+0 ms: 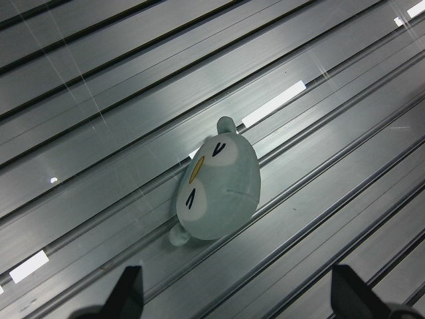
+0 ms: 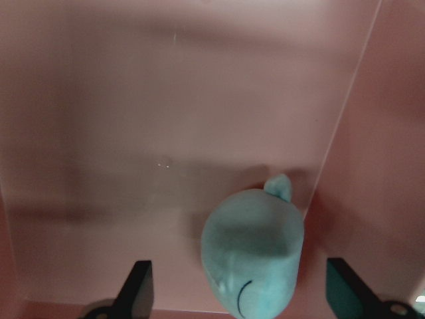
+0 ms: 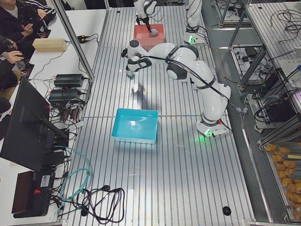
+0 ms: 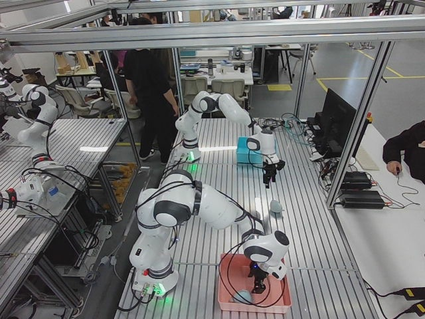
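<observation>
A pale mint plush toy [image 1: 226,193] with a stitched face lies on the slatted table, small beside the far arm in the right camera view [image 4: 276,206]. My left gripper hangs above it, open and empty, fingertips at the bottom edge of its wrist view. A second mint plush [image 2: 252,246] lies in the pink bin [image 4: 226,300], near a wall. My right gripper is down inside that bin, open, its fingers either side of the plush's lower part in the wrist view.
An empty cyan bin [image 3: 135,140] sits mid-table in the left camera view. A monitor [image 3: 23,127], power boxes and cables crowd the side, and coiled cables lie at the near end. Bare table surrounds the loose plush.
</observation>
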